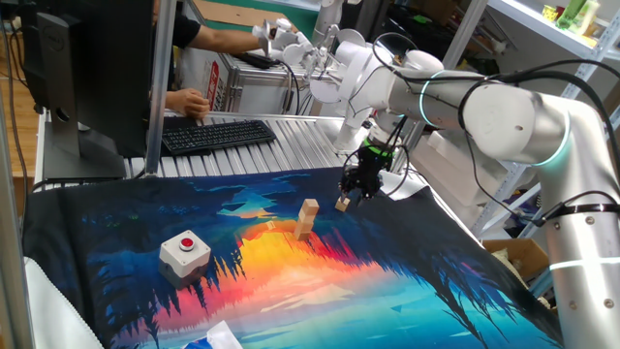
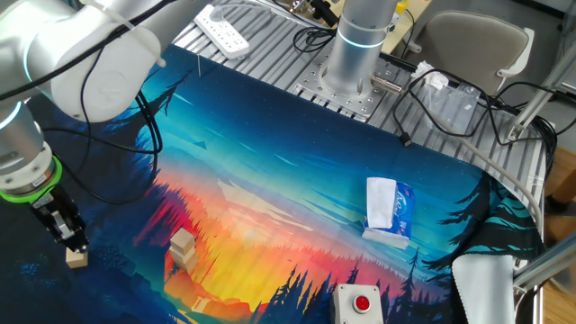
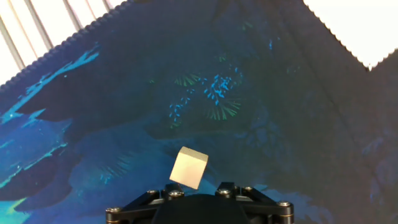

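A small light wooden block (image 3: 189, 168) lies on the dark part of the printed mat. In the wrist view it shows just ahead of my gripper, whose two fingers are apart with nothing seen between them. From the second exterior view, the gripper (image 2: 76, 247) points down right by the block (image 2: 77, 259); whether they touch cannot be made out. More wooden blocks stand stacked (image 1: 306, 220) on the orange area of the mat, left of the gripper (image 1: 351, 194) in the first exterior view.
A white box with a red button (image 1: 185, 257) and a blue-and-white tissue pack (image 2: 389, 212) rest on the mat. Behind the mat are a keyboard (image 1: 218, 137), a monitor (image 1: 92, 87) and a person's hand (image 1: 188, 103). Bare mat surrounds the lone block.
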